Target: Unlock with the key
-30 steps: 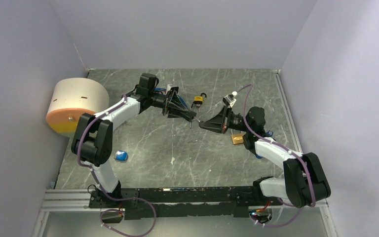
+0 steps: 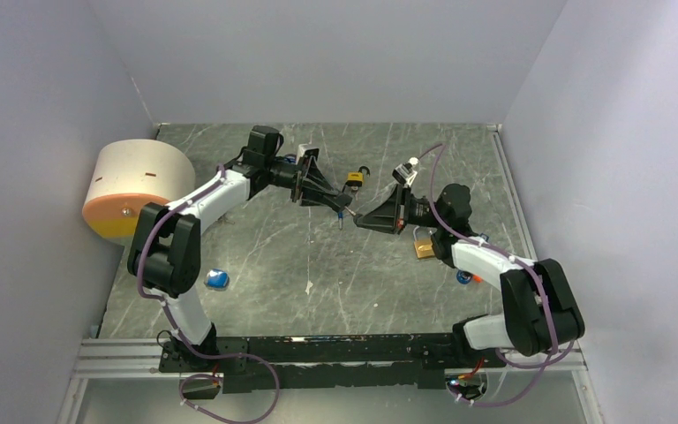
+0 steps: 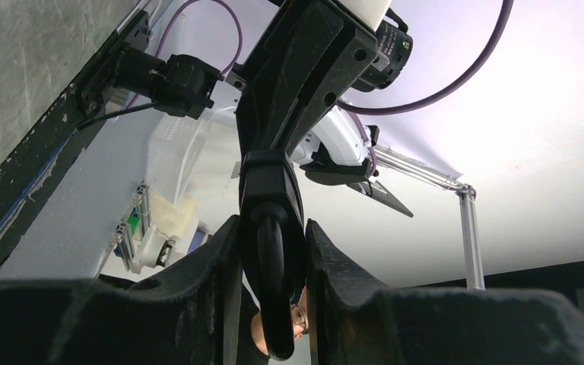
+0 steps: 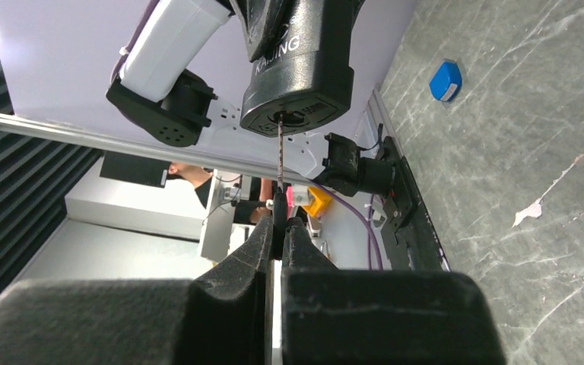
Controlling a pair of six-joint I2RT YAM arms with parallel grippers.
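Note:
A black padlock is held in the air by my left gripper (image 2: 335, 199), keyhole facing my right gripper; in the left wrist view its black body (image 3: 271, 228) sits between the shut fingers. My right gripper is shut on the black head of a key (image 4: 280, 205), whose thin metal blade rises to the keyhole and appears to touch or enter it; how deep cannot be told.
A blue object (image 2: 216, 278) lies at left, a yellow padlock (image 2: 354, 181) behind the grippers and a brass padlock (image 2: 425, 248) under the right arm. A large cream cylinder (image 2: 137, 181) stands at left. The front middle is clear.
My right arm has shifted slightly toward the back of the table, and its gripper with the key sits a little higher in the top view. The left arm has moved very slightly the same way.

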